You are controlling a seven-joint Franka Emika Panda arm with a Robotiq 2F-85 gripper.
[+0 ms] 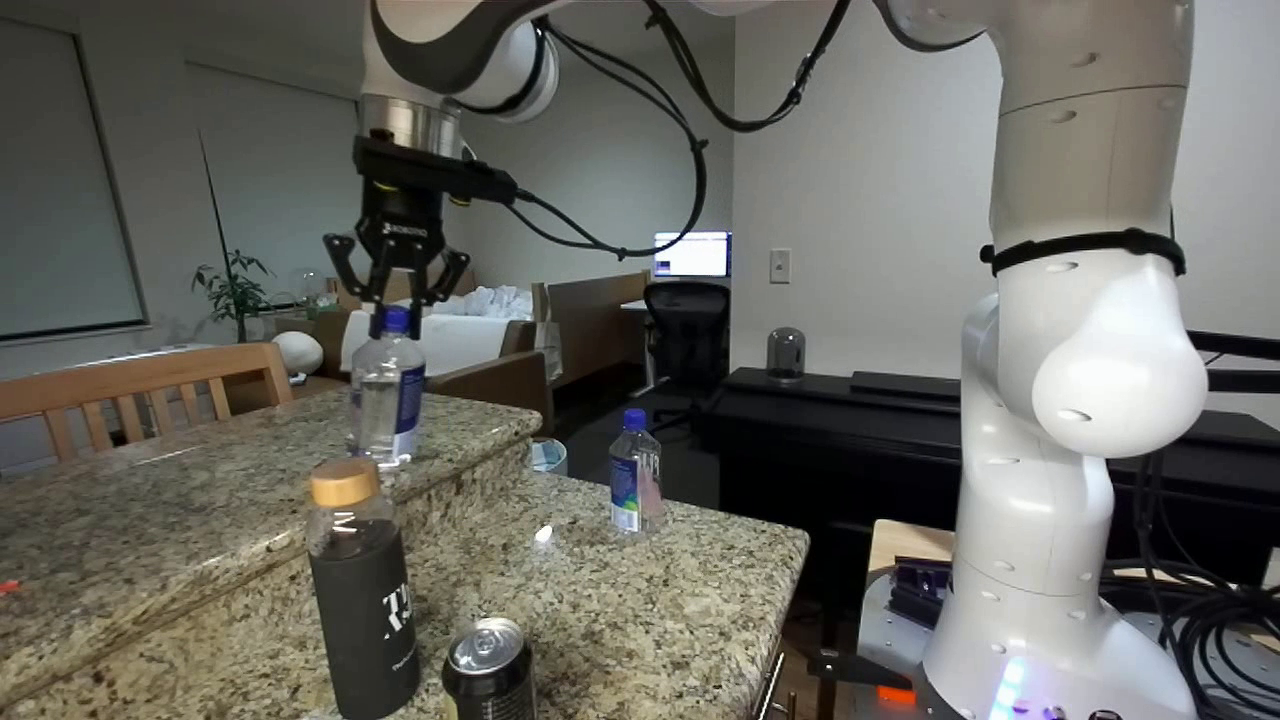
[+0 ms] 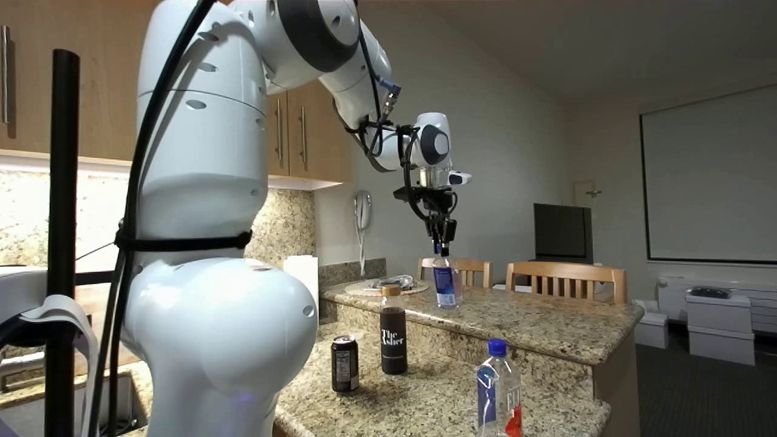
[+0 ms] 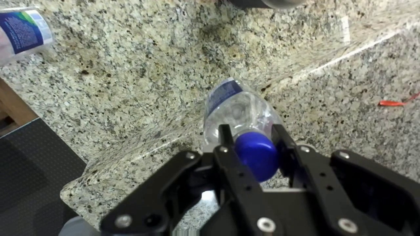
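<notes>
My gripper (image 1: 396, 322) is shut on the blue cap of a clear water bottle (image 1: 386, 396), which hangs upright beneath it. In the wrist view the blue cap (image 3: 256, 155) sits between the two black fingers, with the bottle's clear shoulder and blue label beyond. The bottle (image 2: 446, 283) appears at the raised granite ledge (image 2: 524, 320) in the second exterior view; whether its base touches the ledge I cannot tell. A second blue-capped bottle (image 1: 635, 474) stands on the lower counter (image 1: 708, 576), apart from the gripper.
A dark bottle with a wooden lid (image 1: 366, 600) and a black can (image 1: 489, 672) stand on the lower counter near the step. Wooden chairs (image 2: 568, 280) line the ledge's far side. The ledge's right part looks clear in the second exterior view.
</notes>
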